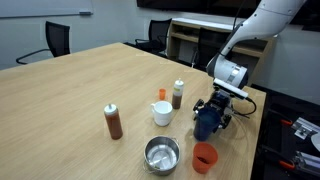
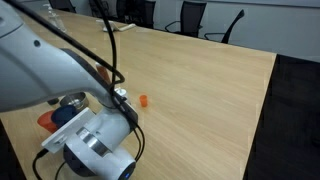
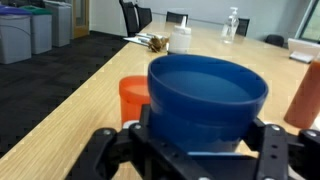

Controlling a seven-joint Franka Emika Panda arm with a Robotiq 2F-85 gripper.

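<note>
A dark blue cup [image 1: 207,125] is at the right side of the table, just in front of my gripper [image 1: 213,108]. In the wrist view the same blue cup [image 3: 208,95] fills the middle, its rim wide. My gripper is open around its lower part, with dark fingers [image 3: 272,150] on both sides. Whether they touch the cup cannot be seen. An orange-red cup [image 1: 205,157] stands close by, nearer the front edge; it shows partly behind the blue one in the wrist view. The second exterior view has the blue cup [image 2: 63,115] beside the arm.
A steel bowl [image 1: 161,155] lies left of the cups. Behind it stand a white mug [image 1: 162,113] and a brown, white-topped bottle [image 1: 178,94]. A brown bottle [image 1: 113,122] is farther left, and a small orange cup [image 1: 162,95] farther back. The table's far left is clear.
</note>
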